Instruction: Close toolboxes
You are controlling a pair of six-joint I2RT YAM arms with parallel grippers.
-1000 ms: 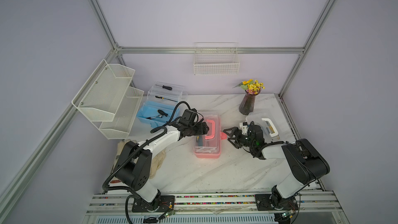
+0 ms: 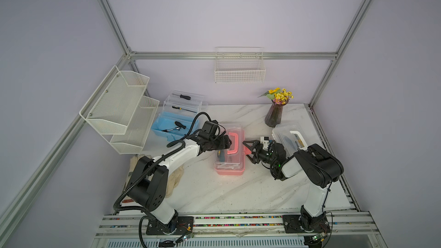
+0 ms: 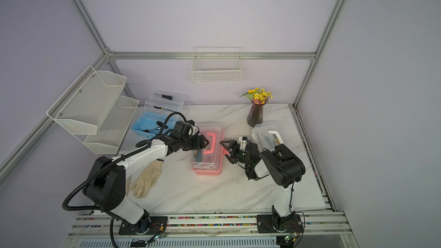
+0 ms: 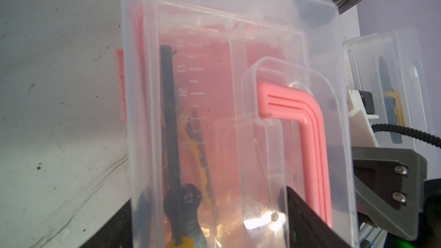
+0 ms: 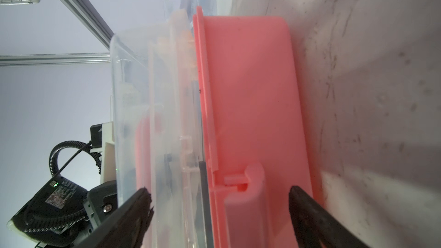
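A toolbox with a pink base (image 2: 229,172) and a clear lid (image 4: 197,32) stands mid-table, its lid down over the base. A pink handle (image 2: 233,143) lies along the lid. On its right side a pink latch (image 5: 248,206) sticks out from the wall. My right gripper (image 2: 247,150) is open around this latch, fingers (image 5: 312,215) apart on both sides. My left gripper (image 2: 228,142) is at the lid beside the handle; its fingers (image 4: 312,229) show spread and blurred around part of the lid, so its grip is unclear. The blue toolbox (image 2: 160,130) stands open.
A clear toolbox with a white handle (image 2: 298,138) stands at the right behind my right arm. The flower vase (image 2: 274,114) is at the back right. Gloves (image 3: 148,179) lie at the left front. Bare table (image 2: 220,195) lies in front of the pink toolbox.
My right gripper has moved left to the pink toolbox, its fingers now around the latch. The left arm and the toolboxes look unmoved.
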